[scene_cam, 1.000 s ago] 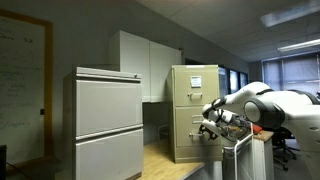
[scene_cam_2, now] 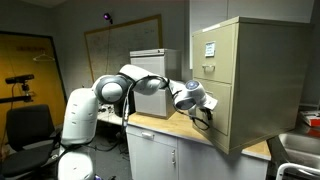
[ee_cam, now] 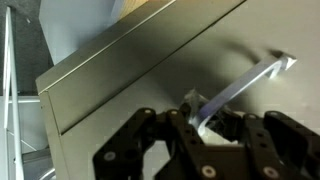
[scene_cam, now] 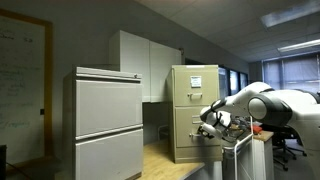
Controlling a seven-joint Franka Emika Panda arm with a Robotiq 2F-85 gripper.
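Note:
A tall tan filing cabinet (scene_cam: 196, 87) stands on the counter, its front drawers looking closed. In the wrist view, a pale metal drawer handle (ee_cam: 245, 82) runs diagonally across a drawer front. My gripper is shut on one end of this handle, close to the drawer face. The dark fingers partly hide the part they grip. From the other side, the gripper (scene_cam_2: 205, 108) shows at a lower drawer of the cabinet (scene_cam_2: 264, 82), and the arm reaches across the counter to it.
A second, light-grey cabinet (scene_cam: 104, 123) stands apart on the wooden counter (scene_cam: 160, 160). White wall cabinets (scene_cam: 140, 65) hang above. Beside the tan cabinet is a sink (scene_cam_2: 300, 148). Some counter between the two cabinets is clear.

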